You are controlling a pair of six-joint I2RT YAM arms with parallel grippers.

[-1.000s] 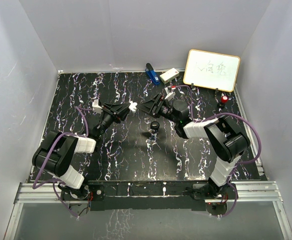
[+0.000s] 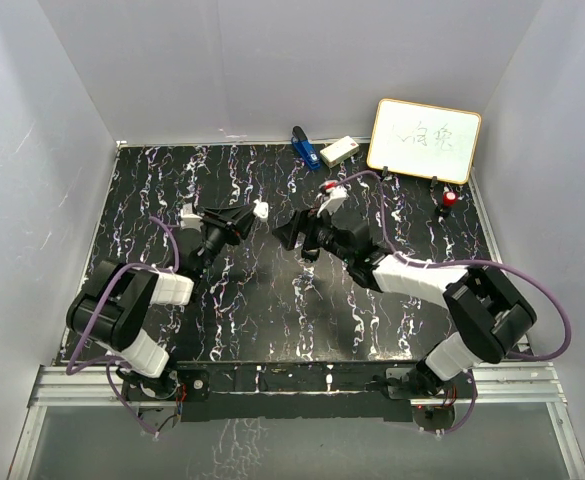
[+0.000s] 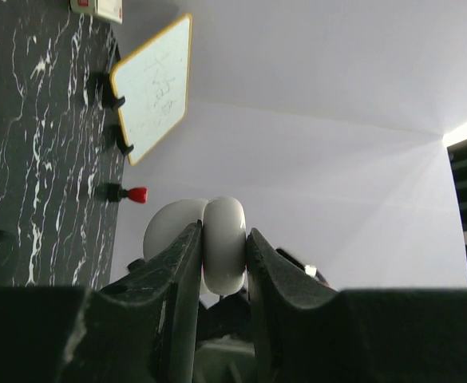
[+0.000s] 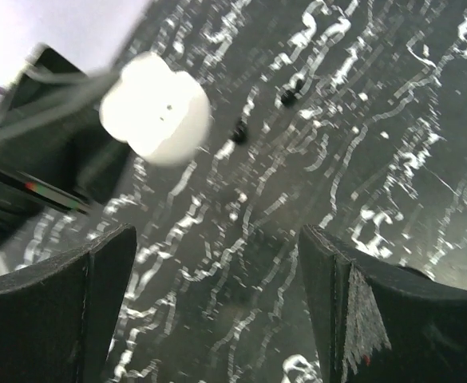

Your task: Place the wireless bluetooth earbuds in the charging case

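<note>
A small white rounded case (image 2: 261, 211) is pinched in my left gripper (image 2: 250, 214), lifted clear of the table. Close up in the left wrist view, the white case (image 3: 224, 247) shows as two rounded lobes side by side, between fingers in dark pads. My right gripper (image 2: 292, 231) stands open just right of it, pointing left. In the right wrist view, bare table shows between its fingertips, and the case (image 4: 155, 112) is at upper left with a dark spot on its face. No earbud can be made out for certain.
A round black object (image 2: 310, 253) sits on the dark marbled table, partly under my right gripper. Small dark pieces (image 4: 239, 132) show in the right wrist view. Farther back are a blue stapler (image 2: 305, 148), a pale box (image 2: 339, 151), a whiteboard (image 2: 424, 140) and a red-capped item (image 2: 446, 203).
My right gripper has swung toward the table's front and its wrist has turned, now partly covering the round black object. My left gripper has shifted slightly left with the white case.
</note>
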